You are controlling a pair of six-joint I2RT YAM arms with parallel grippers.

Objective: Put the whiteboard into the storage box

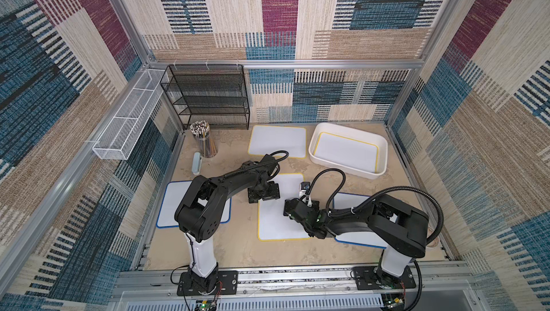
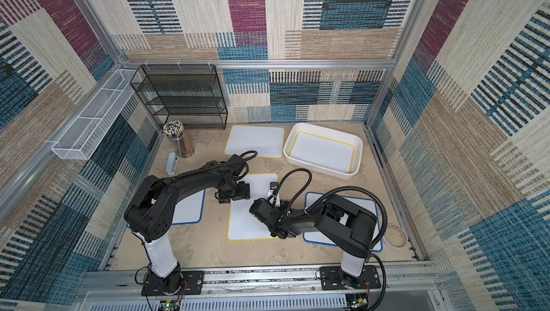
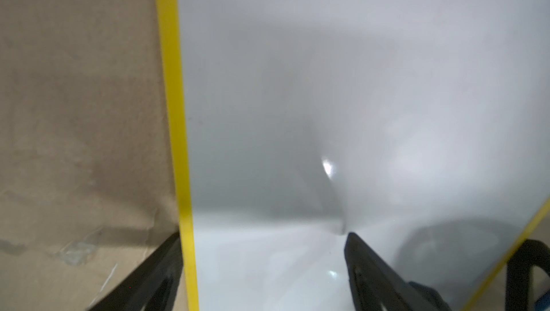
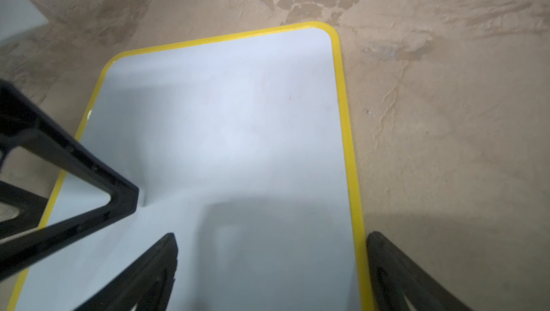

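Observation:
A yellow-edged whiteboard [image 1: 280,222] lies flat mid-table between the arms. In the left wrist view, my left gripper stands open, its fingers on either side of the board's yellow left edge [image 3: 182,167]. My right gripper is open too, one finger over the white surface [image 4: 246,116] and the other at the right yellow edge [image 4: 350,162]. Whether any fingertip touches the board I cannot tell. At the back right, the white storage box [image 1: 314,155] has a yellow-edged whiteboard [image 1: 346,151] lying inside.
Another yellow-edged board [image 1: 278,140] lies at the back. Blue-edged boards lie at the left [image 1: 172,210] and under the right arm [image 1: 358,237]. A cup of sticks [image 1: 206,144], a pale blue stapler-like item [image 1: 196,163] and a black wire rack [image 1: 209,101] stand back left.

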